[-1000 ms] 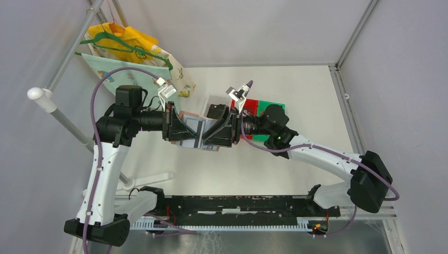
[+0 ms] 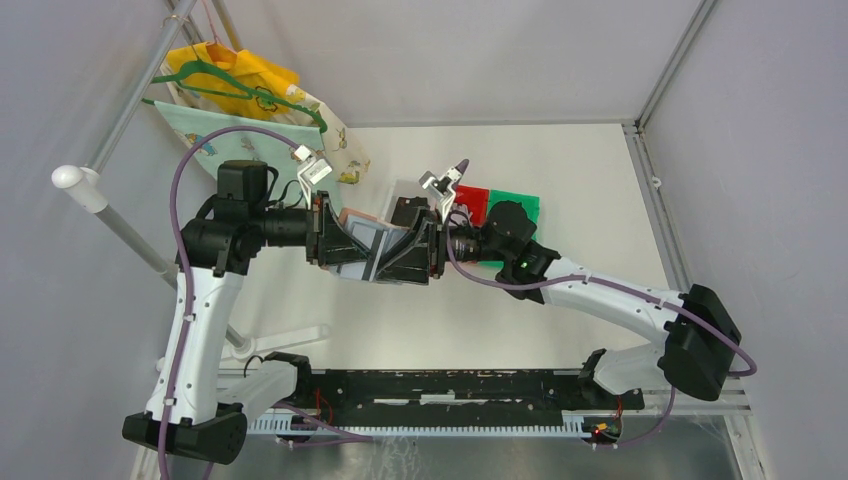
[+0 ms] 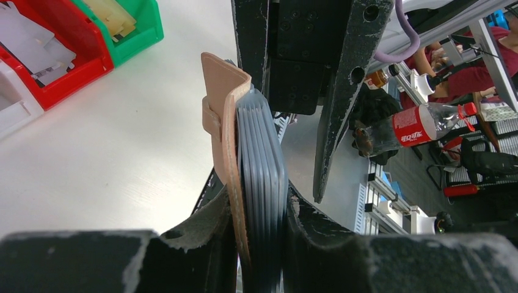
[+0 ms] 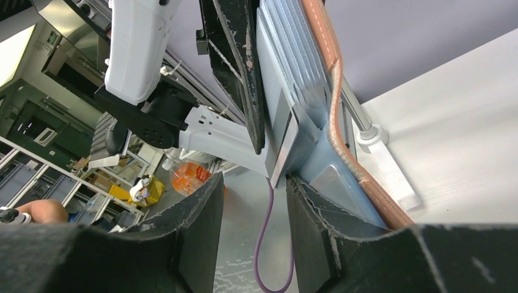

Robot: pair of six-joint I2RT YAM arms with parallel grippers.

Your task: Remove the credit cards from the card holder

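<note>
The card holder (image 3: 229, 116), with a tan leather cover and a stack of clear bluish sleeves (image 3: 259, 159), stands on edge above the table. My left gripper is shut on it, a finger on either side. In the top view the holder (image 2: 362, 230) spans the gap between both grippers. My right gripper is open at the holder's other end, a clear gap between its fingers. Its right fingertip (image 4: 299, 189) is close to the edge of an outer sleeve (image 4: 286, 146); whether they touch, I cannot tell. No card stands loose between its fingers.
Behind the grippers, a white bin (image 3: 15, 97), a red bin (image 3: 91, 58) with pale cards and a green bin (image 3: 143, 24) stand in a row. The table front is clear. Clothes on a green hanger (image 2: 250, 90) hang at the back left.
My right gripper has shifted slightly left and toward the front of the table, at the holder's right end. The left arm and the holder stay nearly still.
</note>
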